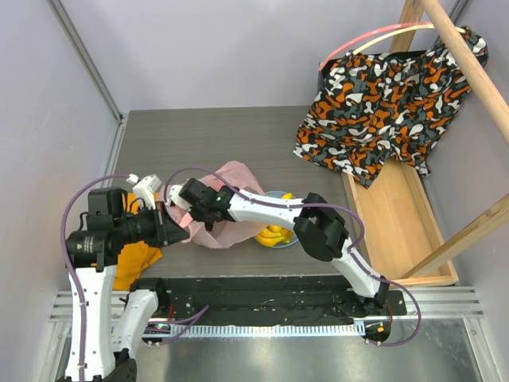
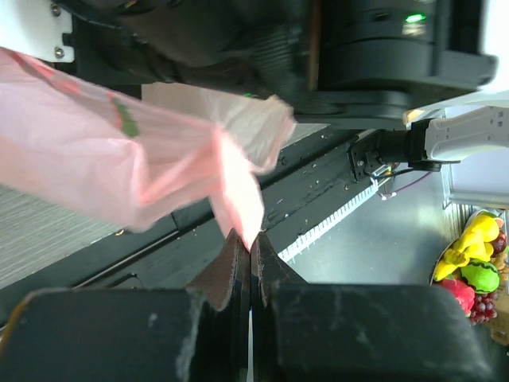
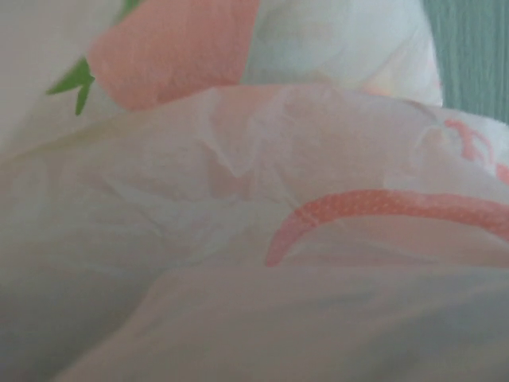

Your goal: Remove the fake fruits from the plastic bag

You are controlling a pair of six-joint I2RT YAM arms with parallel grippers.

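Observation:
The pinkish plastic bag lies crumpled on the grey table in the top view. In the left wrist view, a corner of the bag runs down to the tips of my left gripper, which is shut on this thin plastic. My right gripper reaches over and into the bag, and its fingers are mostly hidden. Bag film with red and green print fills the right wrist view, with no fingers or fruit clearly showing. Yellow bananas lie in a blue bowl, partly covered by the right arm.
An orange cloth lies by the left arm. At the right stands a wooden frame with a patterned fabric. The table behind the bag is clear. A distant bowl of assorted fruit shows in the left wrist view.

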